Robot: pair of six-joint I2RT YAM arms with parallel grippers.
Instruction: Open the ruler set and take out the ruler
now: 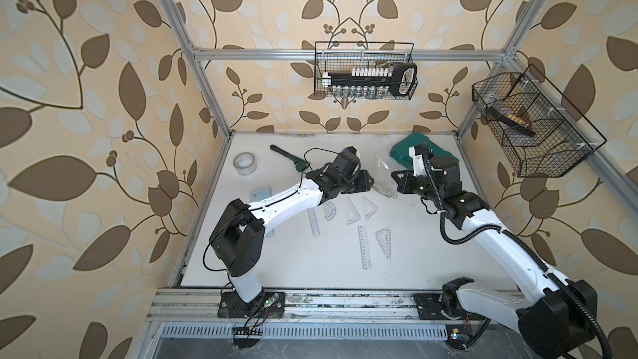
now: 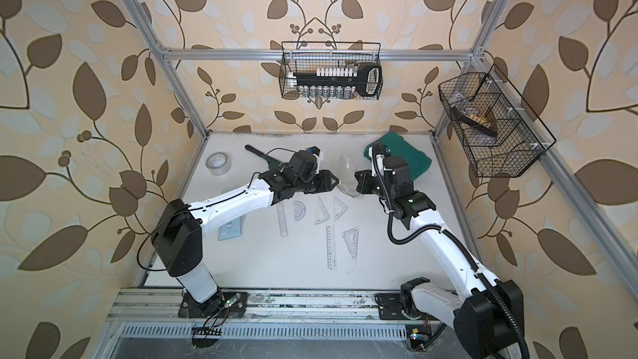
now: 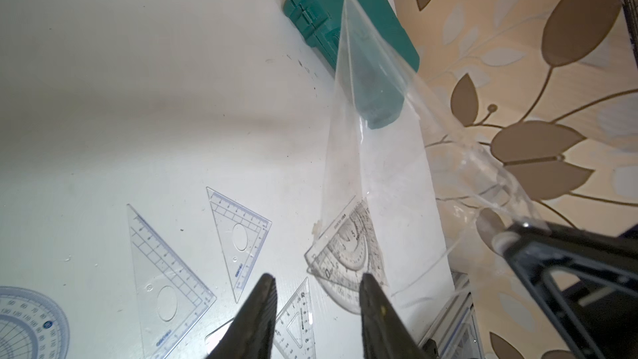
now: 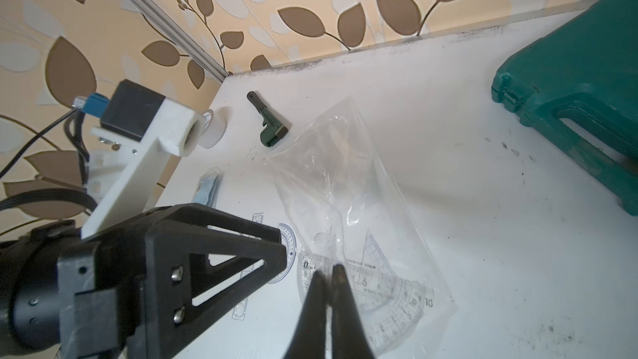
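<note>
A clear plastic bag (image 4: pixel 372 186) hangs from my right gripper, shut on it, with a protractor and scaled pieces inside. My left gripper is part open beside the bag, fingers apart; whether they touch it is unclear. Loose on the table (image 1: pixel 438 252) lie rulers (image 1: pixel 364 247), set squares (image 3: pixel 239 239) and a protractor (image 3: pixel 26 322), below and in front of the grippers.
A green case (image 4: pixel 565 79) lies at the back right. A green tool (image 1: pixel 285 156), a tape roll (image 1: pixel 244 163) and a pale blue pack (image 2: pixel 230 229) are on the left. Wire baskets hang on the walls.
</note>
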